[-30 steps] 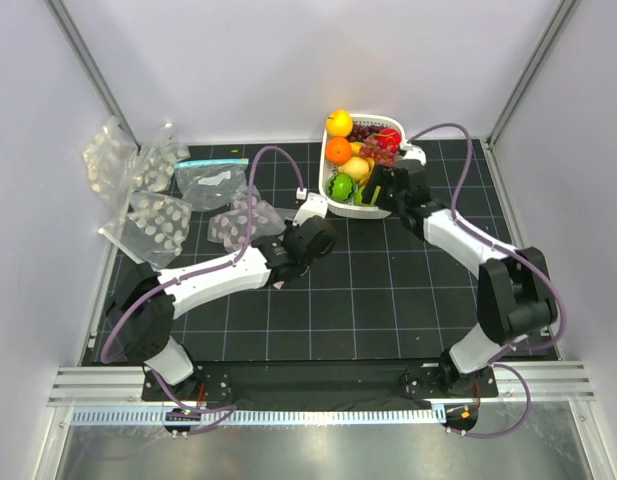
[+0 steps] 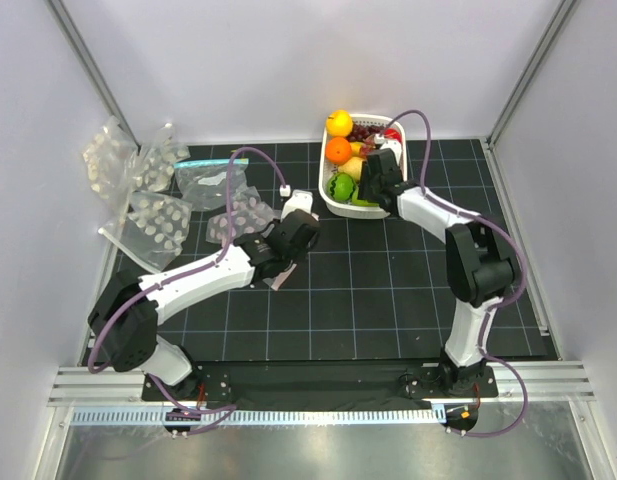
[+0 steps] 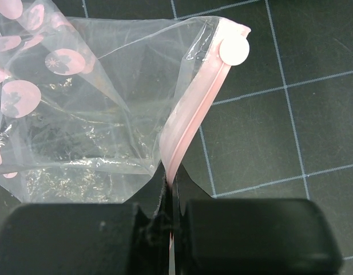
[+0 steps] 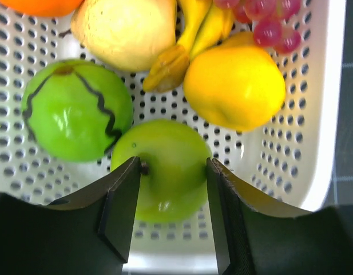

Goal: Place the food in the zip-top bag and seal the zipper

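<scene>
A clear zip bag [image 3: 107, 132] with pale pink spots lies on the dark mat, seen in the left wrist view. My left gripper is shut on the pink zipper strip [image 3: 193, 109] at the bag's mouth; a round slider tab [image 3: 234, 50] shows at the strip's far end. In the right wrist view, my right gripper is part open over a smooth green fruit [image 4: 170, 195], with fingers near its two sides. Whether they touch it I cannot tell. The fruit sits low in the white basket [image 4: 322, 154].
Beside that fruit lie a striped green fruit [image 4: 64, 117], a pear [image 4: 125, 34], a yellow fruit [image 4: 234, 87], bananas and grapes. Several other clear bags [image 2: 158, 225] lie at the mat's left. The mat's middle right [image 2: 388, 290] is clear.
My right arm has swung left, bringing its gripper over the basket's front part. The left arm has shifted slightly left and toward the front of the mat.
</scene>
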